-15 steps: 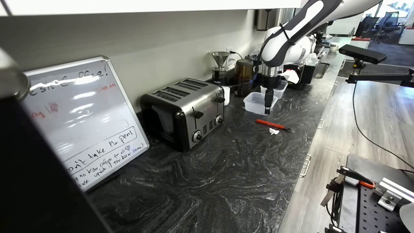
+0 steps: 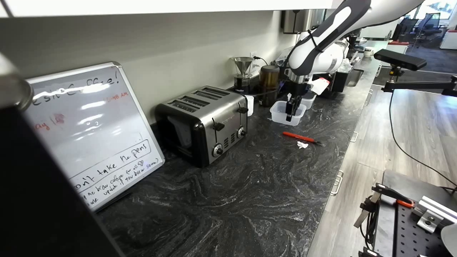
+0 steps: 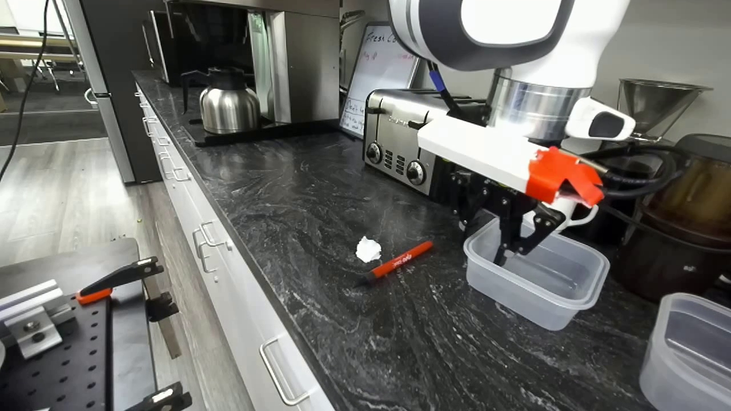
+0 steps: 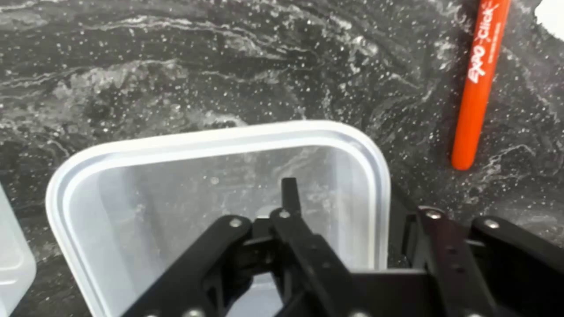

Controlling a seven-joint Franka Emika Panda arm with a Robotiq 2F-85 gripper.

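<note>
A clear plastic container (image 3: pixel 579 267) stands on the dark counter, looking empty apart from the finger in it. My gripper straddles its wall, part open: one of the fingers (image 4: pixel 291 198) reaches inside while the other is outside, beyond the right-hand rim in the wrist view. The outer fingertip is partly hidden by that rim, and whether either finger touches the wall I cannot tell. A red marker (image 3: pixel 402 259) lies on the counter beside the container, with a crumpled white scrap (image 3: pixel 368 249) close by.
A second clear container (image 3: pixel 689 349) stands near the first. The toaster (image 2: pixel 205 120), a white mug (image 3: pixel 565 209) and a brown-tinted canister (image 2: pixel 269 83) line the wall side. Open counter (image 2: pixel 257 201) lies in front of the toaster.
My gripper has turned, bringing the red tape on its white mount into view. Its fingers have shifted slightly left and up in exterior view 1. The marker and scrap have stayed put.
</note>
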